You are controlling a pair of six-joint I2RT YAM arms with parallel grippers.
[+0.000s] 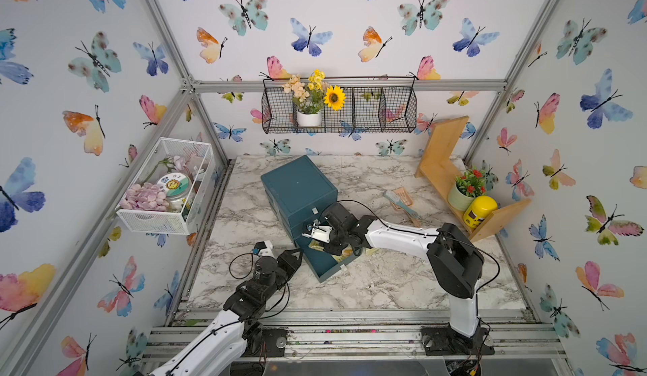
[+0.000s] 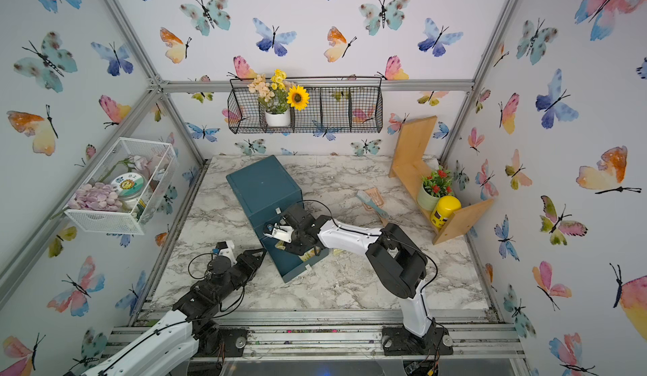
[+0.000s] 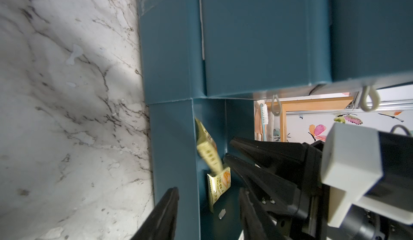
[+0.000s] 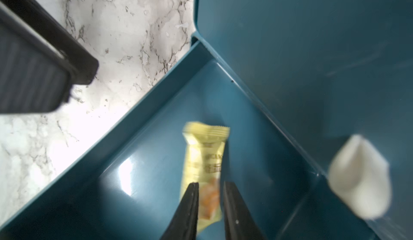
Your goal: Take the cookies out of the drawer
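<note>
The open drawer (image 1: 323, 266) of a dark blue-green cabinet (image 1: 300, 185) holds yellow wrapped cookies. One cookie packet (image 4: 204, 154) shows blurred in the right wrist view, tilted up in the left wrist view. My right gripper reaches down into the drawer, its fingers parted over the packet's near end; whether they touch it I cannot tell. A second cookie packet (image 3: 219, 184) rests farther along the drawer. My left gripper stands open beside the drawer's left wall (image 3: 174, 162), nothing between its fingers.
Pale pull loops (image 3: 370, 98) stick out from the cabinet front above the drawer. A blue-handled brush (image 1: 402, 207) lies to the right, near a wooden shelf (image 1: 441, 173) with a plant and a yellow bottle. The marble tabletop (image 1: 232, 221) is bare on the left.
</note>
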